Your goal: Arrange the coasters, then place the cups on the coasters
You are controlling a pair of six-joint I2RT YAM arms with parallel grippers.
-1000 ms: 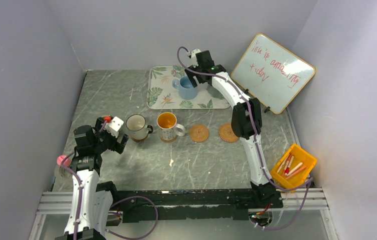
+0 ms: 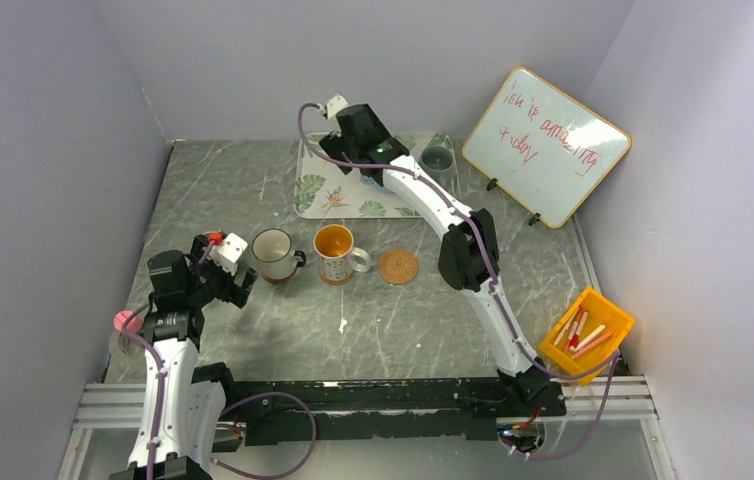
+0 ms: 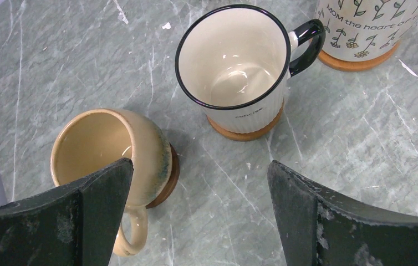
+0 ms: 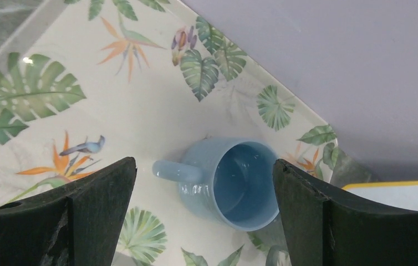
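A light-blue cup sits on the patterned tray, seen in the right wrist view beyond the gap between my right gripper's fingers. Its handle points left there. From the top, the arm covers nearly all of it. My right gripper is open over the tray's back left part, holding nothing. A bare round woven coaster lies in front of the tray. My left gripper stands open at the left, also empty; its fingers frame bare table and part of a tan mug.
On coasters stand a cream mug with black rim and a white mug with orange inside. A glass is at the tray's right end. A whiteboard and yellow bin occupy the right. The front middle table is clear.
My right gripper has swung left across the tray, its arm now covering the blue cup and a second bare coaster. Earlier, the cup shifted slightly right. The left arm has stayed still.
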